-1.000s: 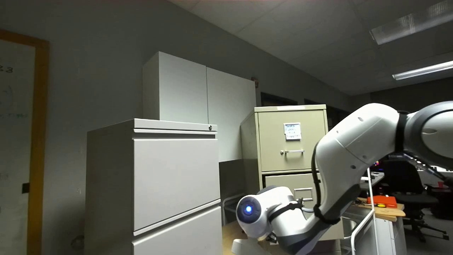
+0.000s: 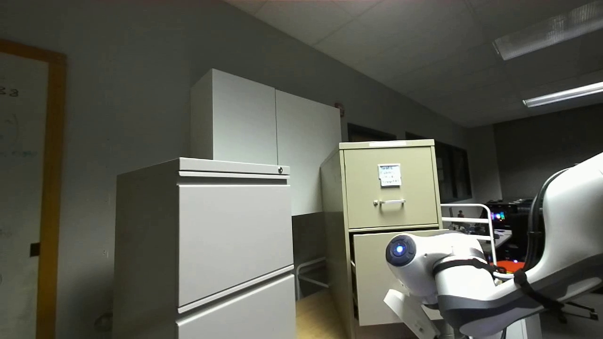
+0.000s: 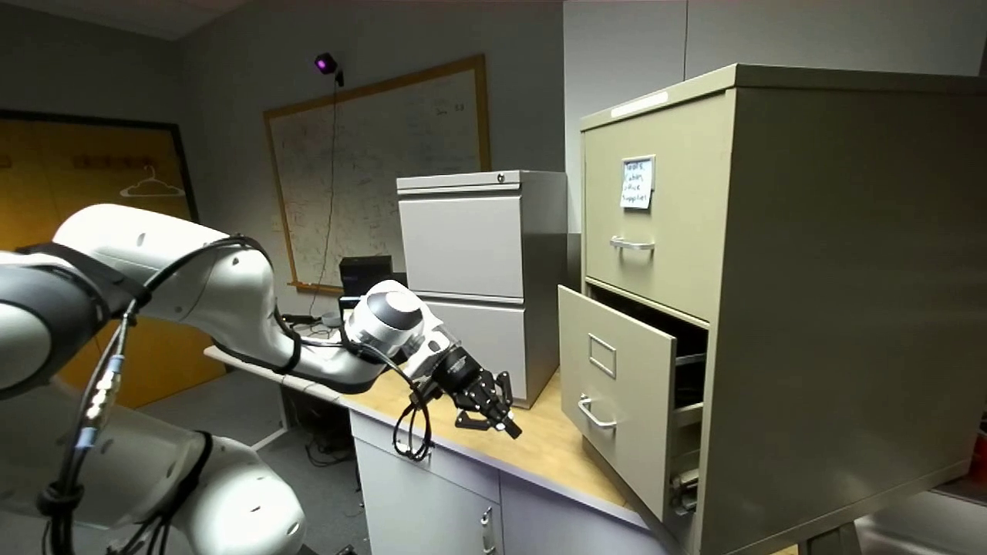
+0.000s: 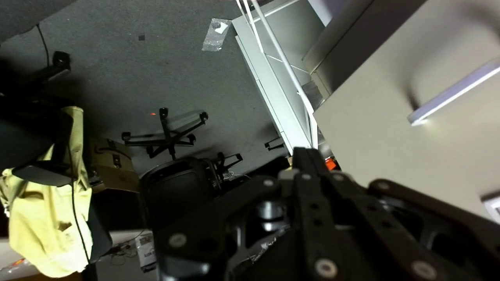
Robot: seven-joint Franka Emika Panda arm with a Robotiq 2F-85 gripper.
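Observation:
My gripper (image 3: 509, 427) is shut with nothing visible between its fingers. In exterior view 2 it hangs over the wooden counter, left of the tan cabinet's lower drawer (image 3: 578, 347), which is pulled part way out. A silver handle (image 3: 597, 413) sits low on that drawer's front. Seen from the wrist, the closed fingertips (image 4: 304, 157) are dark and point at the lower left edge of a pale drawer face (image 4: 375, 136); its metal handle (image 4: 457, 91) lies to the right, apart from them. In exterior view 1 the arm (image 2: 469, 277) hides part of the drawer and the fingers.
A grey cabinet (image 3: 463, 245) stands behind the arm on the counter (image 3: 546, 449). The tan cabinet's upper drawer (image 3: 680, 203) is closed. A white metal rail (image 4: 286, 61) runs beside the drawer in the wrist view. Chairs and a box (image 4: 115, 164) stand on the floor.
In exterior view 1 my arm has swung to the right and its wrist sits higher. More of the lower drawer's left side shows; the arm now covers its middle and right.

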